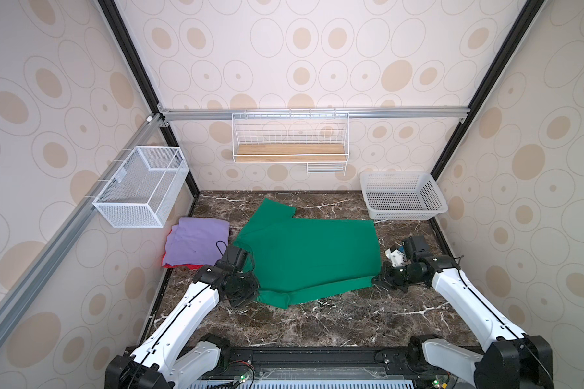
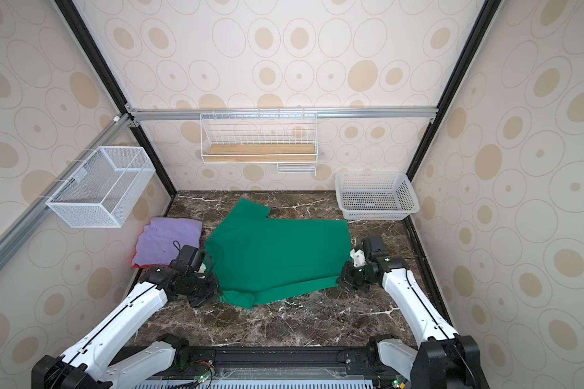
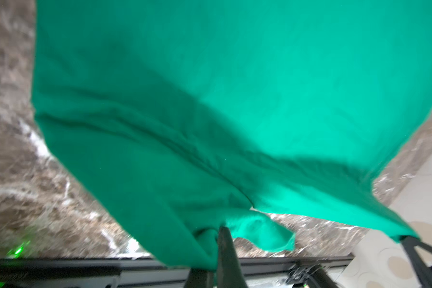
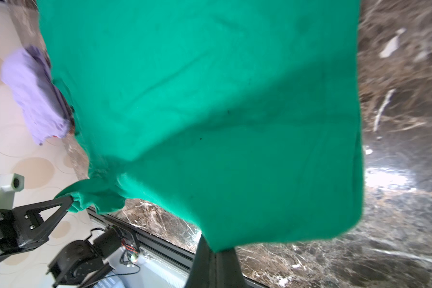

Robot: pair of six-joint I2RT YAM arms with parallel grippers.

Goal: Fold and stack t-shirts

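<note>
A green t-shirt lies across the middle of the dark marble table, one sleeve pointing to the back. Its near edge is lifted and bends over toward the back, the near sleeve hanging loosely. At the shirt's near left corner, my left gripper is shut on the green cloth, which bunches at its fingertips. My right gripper is shut on the hem's near right corner, the cloth drawn up to a point there. Left of the green shirt rests a folded purple shirt on top of a red one.
A white plastic basket stands empty at the back right. On the left wall hangs a white wire basket, and a wire shelf with a wooden base hangs at the back. Bare marble shows along the front.
</note>
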